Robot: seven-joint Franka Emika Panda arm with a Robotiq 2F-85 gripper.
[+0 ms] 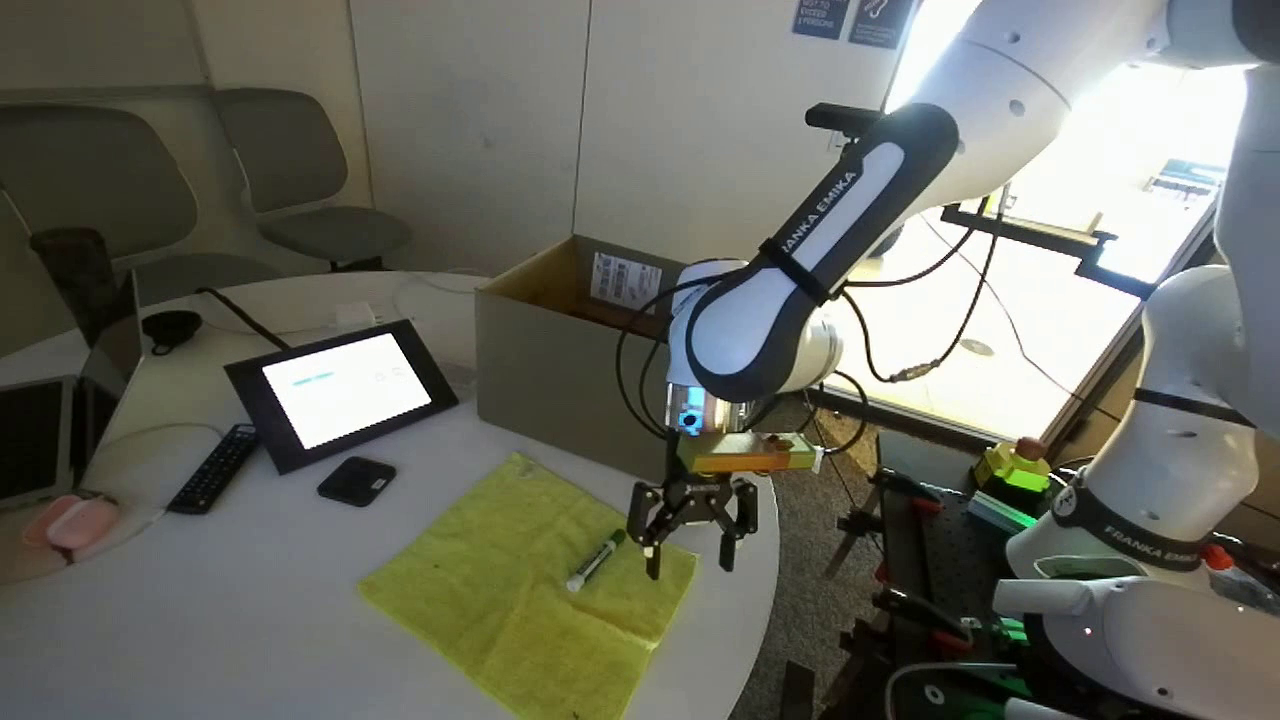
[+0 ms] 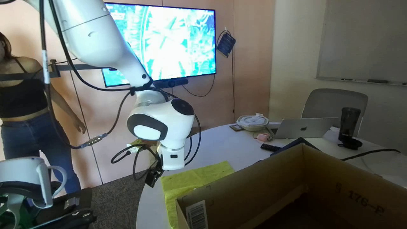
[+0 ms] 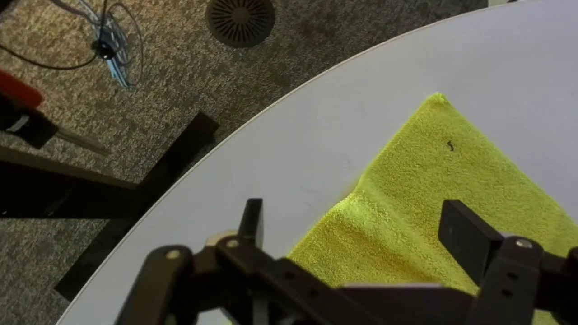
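Note:
A marker (image 1: 596, 560) with a dark green cap and a pale end lies on the yellow cloth (image 1: 504, 624), near the cloth's right side. Just right of it, above the cloth's corner and the bare table, hangs my gripper (image 1: 691, 569), open and empty. In the wrist view the gripper has its fingers wide apart, with the cloth (image 3: 401, 216) and bare white tabletop below. The marker does not show clearly in that view. Exterior view 2 shows the gripper (image 2: 152, 177) only in part, and the box and wrist block much of the cloth (image 2: 198, 177).
An open cardboard box (image 1: 564, 384) stands behind the cloth, close to the arm. A tablet (image 1: 348, 390), a black square object (image 1: 356, 481) and a remote (image 1: 216, 468) lie to the left. The round table's edge (image 3: 216, 146) runs close by the gripper.

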